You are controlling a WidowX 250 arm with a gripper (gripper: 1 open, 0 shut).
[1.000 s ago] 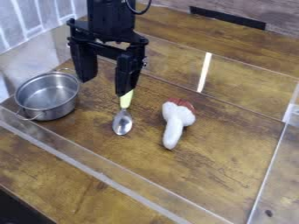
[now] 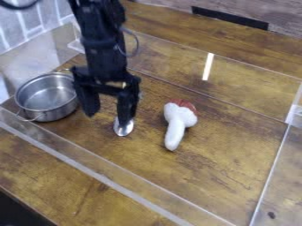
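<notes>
My black gripper (image 2: 105, 101) hangs low over the wooden table, open, its blurred fingers just right of a steel pot (image 2: 48, 104). A silver spoon (image 2: 123, 127) lies beneath it, its handle hidden behind the gripper. To the right lies a white object with a red patch (image 2: 177, 126), perhaps a plush or toy item; what it is I cannot tell.
The wooden table (image 2: 236, 132) is otherwise clear at the right and front. A pale strip (image 2: 207, 66) lies at the back. Transparent panels or sheets edge the left and right sides.
My gripper has moved downward and a little left, toward the spoon and pot. A pale yellow piece seen behind it earlier is now hidden. The objects have not visibly moved.
</notes>
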